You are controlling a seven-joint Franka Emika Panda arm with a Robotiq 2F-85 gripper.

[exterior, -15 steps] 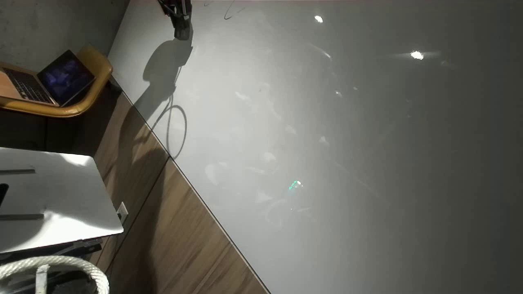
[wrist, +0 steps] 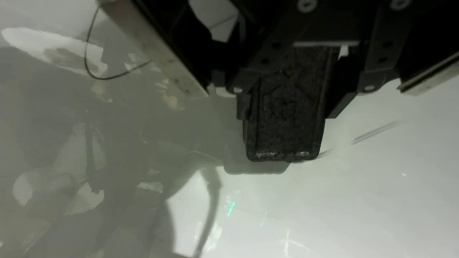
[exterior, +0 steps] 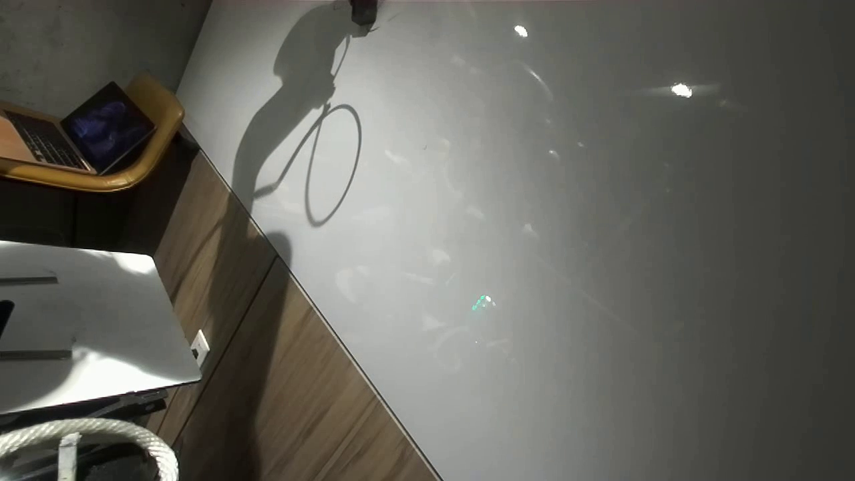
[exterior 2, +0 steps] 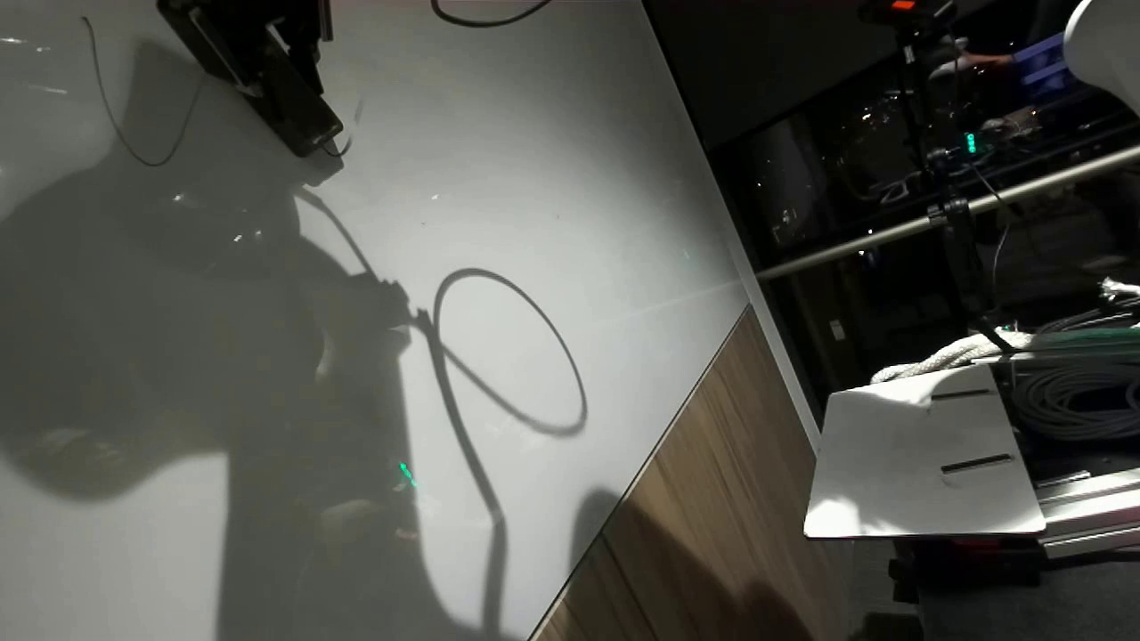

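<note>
A dark, rough-faced block (wrist: pixel 292 116), resembling a board eraser, is held between the fingers of my gripper in the wrist view. My gripper is shut on it. Behind it spreads the glossy white board (wrist: pixel 387 193). Exterior view 2 has the block (exterior 2: pixel 294 112) at upper left, close to the board; contact cannot be told. A thin dark curved line (exterior 2: pixel 150 162) lies left of it, and a short mark (exterior 2: pixel 344 148) touches its lower tip in that view. Only the block's end (exterior: pixel 365 12) shows at the top edge of exterior view 1.
Wood panelling (exterior: pixel 320 385) borders the board. Beyond it are a grey plate (exterior: pixel 88 321) and a yellow chair (exterior: pixel 160 120) holding a laptop (exterior: pixel 108 128). A dark curve (exterior 2: pixel 492 21) crosses the top of exterior view 2. Most of the board is free of objects.
In exterior view 1 my gripper and the block have moved right and upward, mostly out of frame. Their shadow shifted right. The block now covers part of where the thin curved marks were.
</note>
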